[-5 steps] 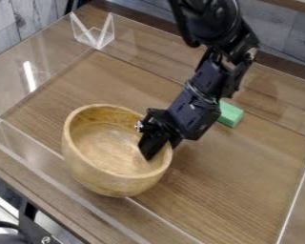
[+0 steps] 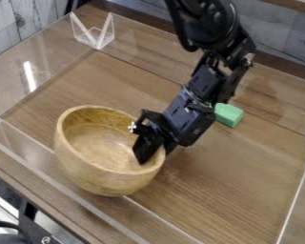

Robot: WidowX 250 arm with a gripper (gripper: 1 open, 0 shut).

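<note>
A large wooden bowl [image 2: 98,157] sits at the near left of the wooden table, slightly tipped toward the camera. My black gripper [image 2: 148,143] comes down from the top onto the bowl's right rim and is shut on it; the fingertips are partly hidden by the rim and the dark housing.
A small green block [image 2: 228,113] lies behind the gripper to the right. A clear plastic item [image 2: 94,31] stands at the far left back. The table's right half and left middle are clear. The near left edge of the table is close to the bowl.
The bowl and my gripper have shifted slightly left, toward the table's near left, with the gripper staying on the rim.
</note>
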